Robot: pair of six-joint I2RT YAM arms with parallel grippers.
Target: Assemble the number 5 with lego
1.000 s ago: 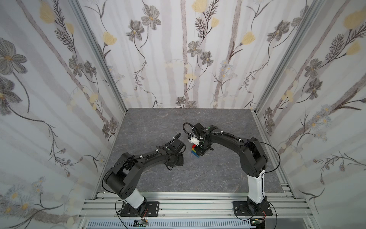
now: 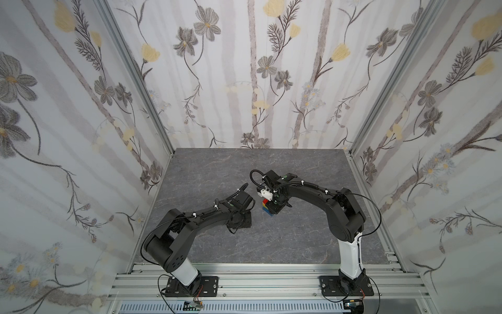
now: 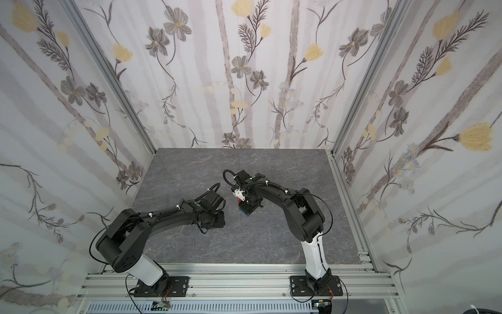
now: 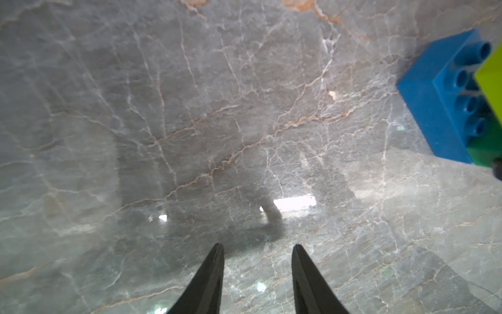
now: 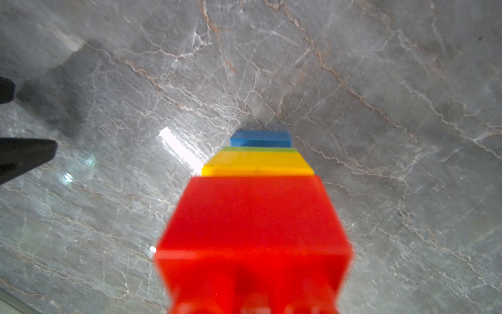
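A stack of bricks stands on the grey table in the right wrist view. Its red brick (image 5: 256, 219) is nearest the camera, then come a yellow brick (image 5: 256, 164), a thin green strip (image 5: 258, 150) and a blue brick (image 5: 261, 139) farthest off. From above, my right gripper (image 2: 273, 205) is at this stack and covers most of it; whether its fingers grip it is hidden. My left gripper is open over bare table, left of the stack. The left wrist view catches the studded blue brick (image 4: 444, 99), green brick (image 4: 483, 152) and lime brick (image 4: 492, 78) at its right edge.
No loose bricks show on the visible table (image 2: 308, 240). The left gripper's dark fingers (image 5: 26, 154) appear at the left of the right wrist view, with a gap to the stack. The table's back and front-right areas are clear.
My right arm has shifted very slightly left. The left arm and the stack look the same as before.
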